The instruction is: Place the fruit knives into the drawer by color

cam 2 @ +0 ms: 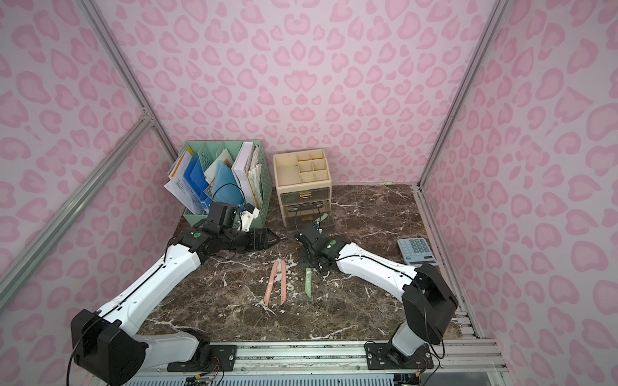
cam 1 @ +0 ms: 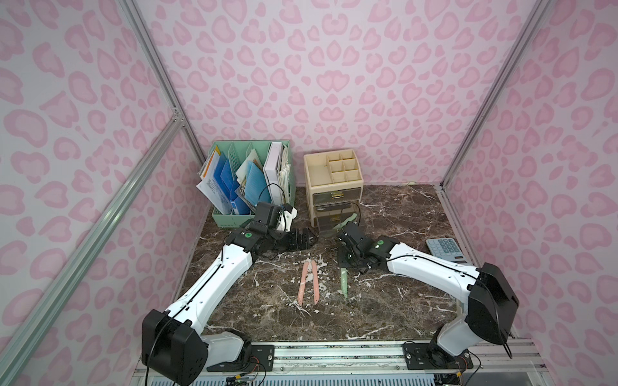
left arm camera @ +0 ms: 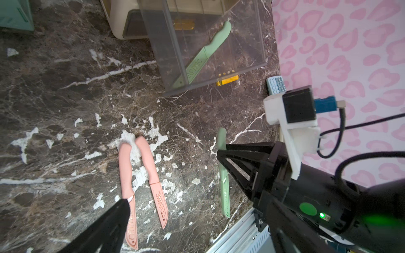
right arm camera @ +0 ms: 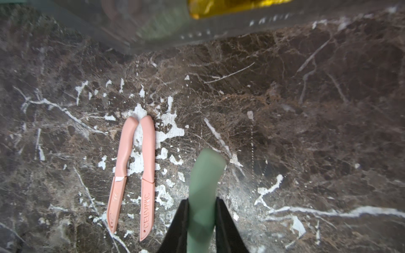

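My right gripper is shut on a green knife (right arm camera: 202, 181) by its handle, below the open clear lower drawer (left arm camera: 168, 50). Another green knife (left arm camera: 201, 57) lies diagonally inside that drawer. Two pink knives, the left one (left arm camera: 125, 170) and the right one (left arm camera: 149, 164), lie side by side on the marble table, their handle ends close together. My left gripper (cam 1: 302, 238) hangs open above the table, left of the right gripper and near the drawer unit, nothing seen between its fingers.
The cream drawer unit (cam 2: 302, 160) stands at the back middle, beside a green file holder (cam 1: 225, 218) full of folders at left. A calculator (cam 1: 442, 247) lies at the right edge. The table (cam 1: 412, 212) is clear at back right.
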